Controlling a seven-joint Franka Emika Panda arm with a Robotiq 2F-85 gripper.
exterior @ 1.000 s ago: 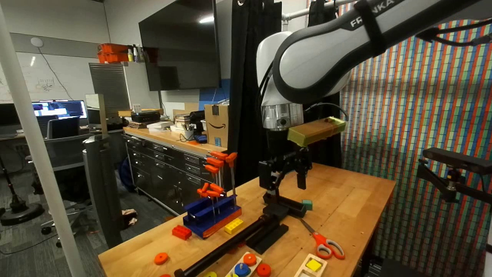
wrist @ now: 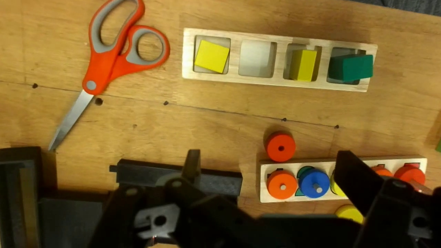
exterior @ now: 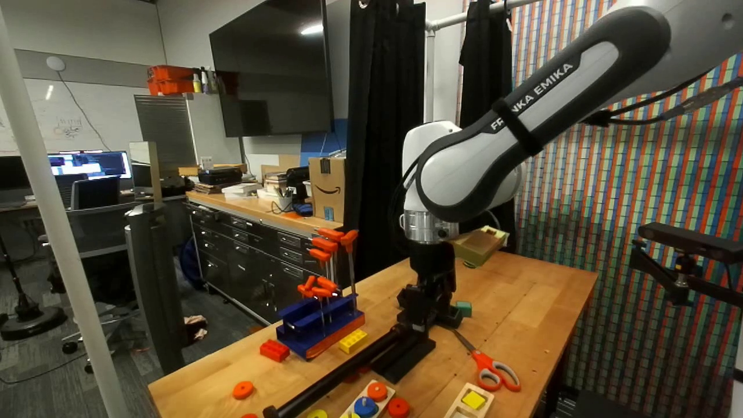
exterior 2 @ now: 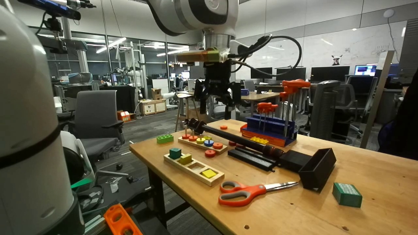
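My gripper (exterior 2: pixel 215 111) is open above the table, its fingers apart and pointing down. Nothing is held between them. In the wrist view one finger (wrist: pixel 192 165) appears over a black flat piece (wrist: pixel 215 180), the other over the peg board (wrist: pixel 264 194) with coloured rings. A wooden four-slot tray (wrist: pixel 235 78) holds a yellow block (wrist: pixel 211 56), a second yellow block (wrist: pixel 305 65) and a green block (wrist: pixel 351 67); one slot is empty. Orange-handled scissors (wrist: pixel 101 66) lie closed beside this tray. A loose red ring (wrist: pixel 280 147) lies next to the peg board.
A long black rod (exterior 2: pixel 239 137) crosses the table near a black open box (exterior 2: pixel 318 168). The blue holder (exterior 2: pixel 270 126) carries tall orange-handled tools. A green block (exterior 2: pixel 347 194) sits on the right. Bare wood surrounds the scissors.
In exterior view 1, the arm and gripper have come lower in the picture and turned, so the gripper now overlaps the black box. The table objects look unmoved.
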